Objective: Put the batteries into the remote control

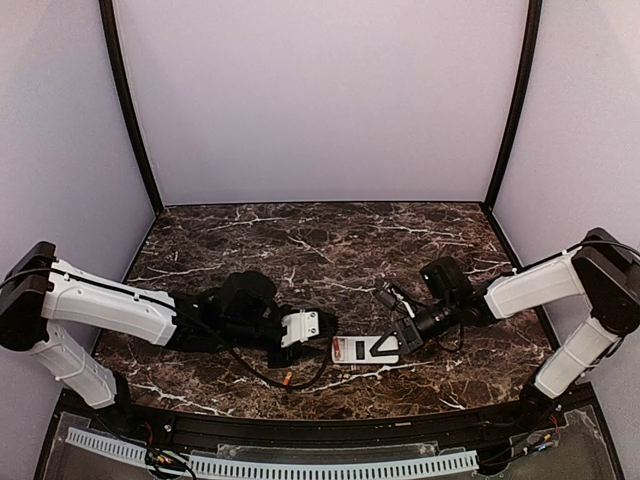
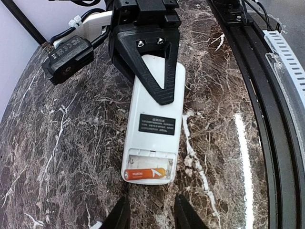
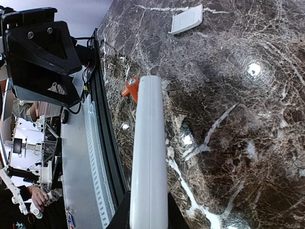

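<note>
My right gripper is shut on the white remote (image 2: 155,131), back up, near the front middle of the table. An orange battery (image 2: 143,172) lies in its open compartment at the left end. My left gripper is just left of the remote in the top view, fingers apart with nothing seen between them. A loose orange battery (image 1: 287,378) lies on the table at the front, below the left gripper. The white battery cover (image 3: 186,19) lies on the table in the right wrist view.
The dark marble table (image 1: 330,240) is clear at the back. Its front edge has a black rail (image 2: 257,119) close to both grippers.
</note>
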